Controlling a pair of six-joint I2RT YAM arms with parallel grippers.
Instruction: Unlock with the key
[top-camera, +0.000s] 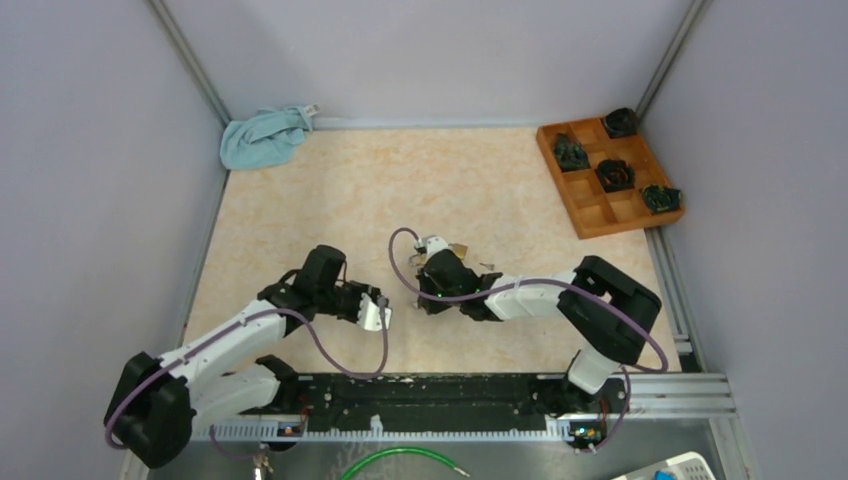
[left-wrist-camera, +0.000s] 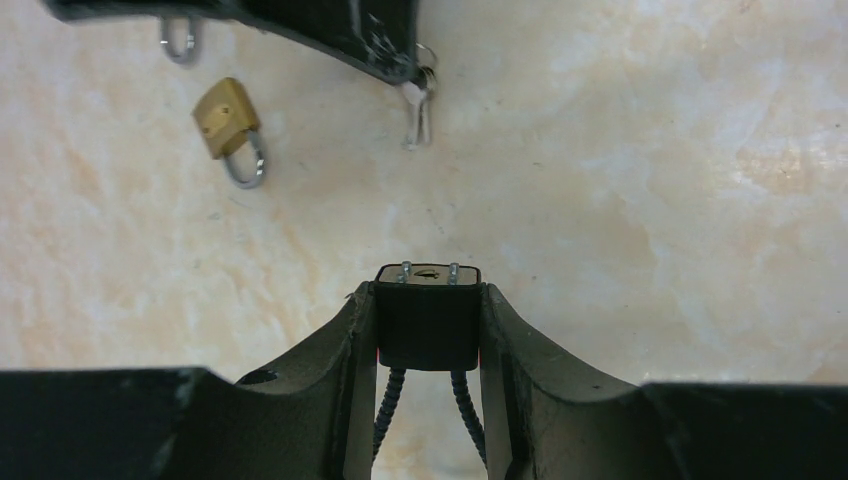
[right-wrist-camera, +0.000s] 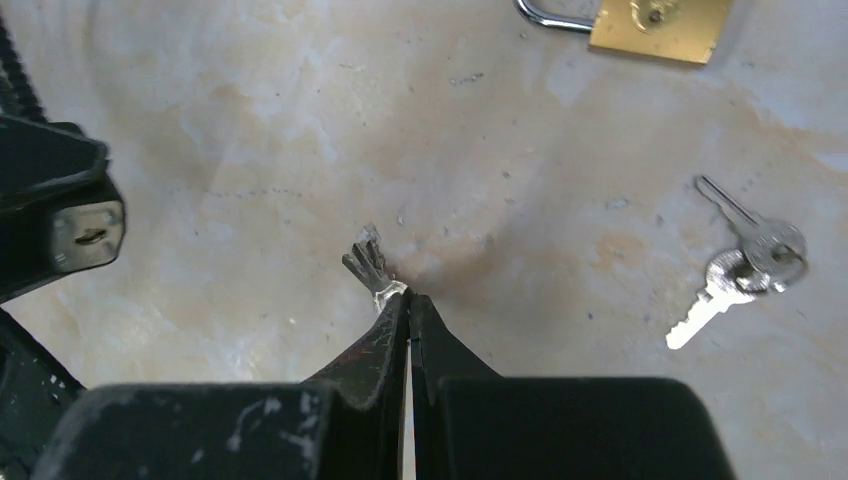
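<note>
A black padlock with a keyhole in its silver face (left-wrist-camera: 428, 274) sits between the fingers of my left gripper, which is shut on it. In the right wrist view this padlock (right-wrist-camera: 90, 238) appears at the left, apart from my right gripper. My right gripper is shut, and a small silver key (right-wrist-camera: 368, 262) sticks out from its fingertips, blurred. From the left wrist view, two keys (left-wrist-camera: 418, 108) and part of a ring show at that fingertip, above the black padlock.
A brass padlock (right-wrist-camera: 665, 22) lies on the table, with a separate pair of keys (right-wrist-camera: 750, 268) near it. Another shackle (left-wrist-camera: 180, 40) shows partly behind the right gripper. A wooden tray (top-camera: 590, 213) and blue cloth (top-camera: 262, 138) stand at the back corners.
</note>
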